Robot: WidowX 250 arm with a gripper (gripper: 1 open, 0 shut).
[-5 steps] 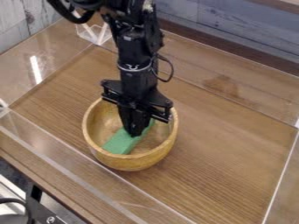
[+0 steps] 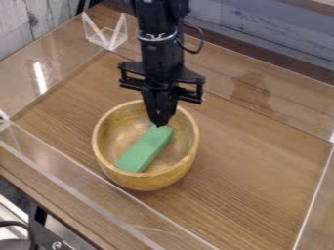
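Observation:
A green rectangular block (image 2: 145, 148) lies at a slant inside a round yellow-tan bowl (image 2: 183, 164) at the lower middle of the camera view. My black gripper (image 2: 160, 113) hangs over the back part of the bowl, just past the upper end of the block. Its lower tip is dark and small, so I cannot tell whether it is open or shut, or whether it touches the block.
The wooden tabletop (image 2: 261, 156) is clear to the right of the bowl and at the left. A clear plastic piece (image 2: 7, 124) sits at the left edge. Low walls border the back, and a cable lies at the lower left corner.
My gripper has risen and moved back, away from the middle of the bowl, uncovering more of the green block, which remains in the bowl.

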